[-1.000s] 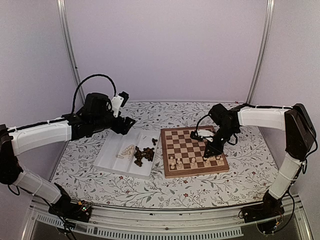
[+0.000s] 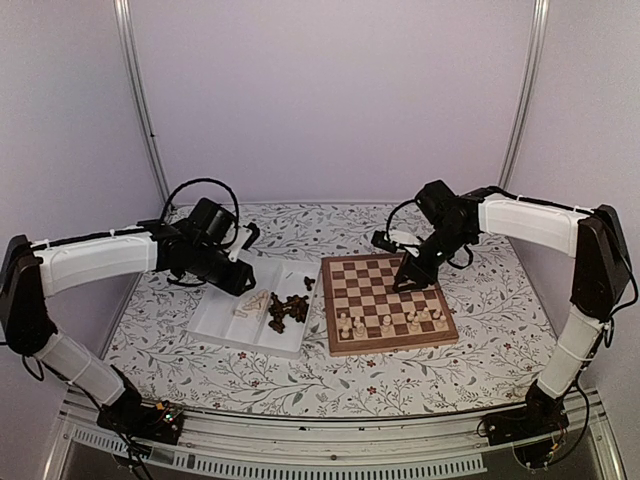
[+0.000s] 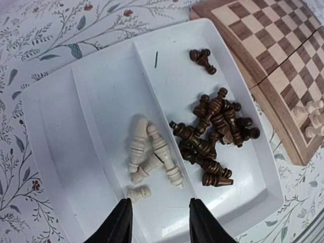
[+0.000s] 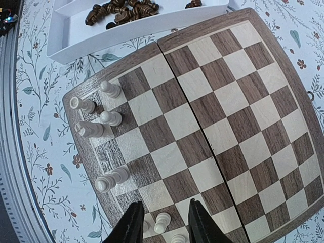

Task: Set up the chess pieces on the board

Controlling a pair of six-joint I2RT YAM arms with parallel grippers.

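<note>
My left gripper hangs over the white tray, its fingers apart with nothing between them. Below it, in the tray's middle compartment, several cream pieces (image 3: 161, 149) lie on their sides. The compartment beside them holds a heap of dark brown pieces (image 3: 215, 121). The checkered board (image 2: 375, 288) is to the right of the tray. Cream pieces (image 4: 90, 129) stand upright along its near edge, including a cream piece (image 4: 162, 221) close to my right fingertips in the wrist view. My right gripper is above the board, open and empty.
The tray's (image 3: 50, 116) outer left compartment is empty. Dividers and raised walls separate its sections. The board's (image 4: 243, 116) far squares are bare, and a seam crosses its middle. Patterned cloth (image 2: 320, 225) behind the board is clear.
My left gripper has come down toward the tray from higher up. The right gripper has lifted away from the standing cream pieces and moved back over the board.
</note>
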